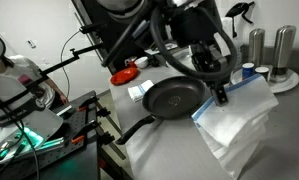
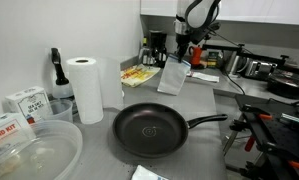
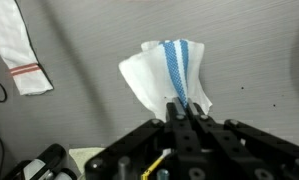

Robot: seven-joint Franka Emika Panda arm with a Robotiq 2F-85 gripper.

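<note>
A white cloth with a blue stripe (image 1: 234, 117) hangs from my gripper (image 1: 221, 97), which is shut on its upper edge in exterior view 1. The cloth's lower folds reach down to the grey counter, or close to it. From above, in the wrist view, the cloth (image 3: 164, 78) spreads beneath the gripper, its blue stripe running up from the fingertips. Across the counter in exterior view 2, the pale cloth (image 2: 173, 77) hangs below the distant arm.
A black frying pan (image 1: 175, 97) sits left of the cloth, its handle toward the front edge. Metal canisters (image 1: 281, 50) stand behind on the right. A second white cloth (image 3: 17, 45) with a red stripe lies apart. Counter right of the held cloth is clear.
</note>
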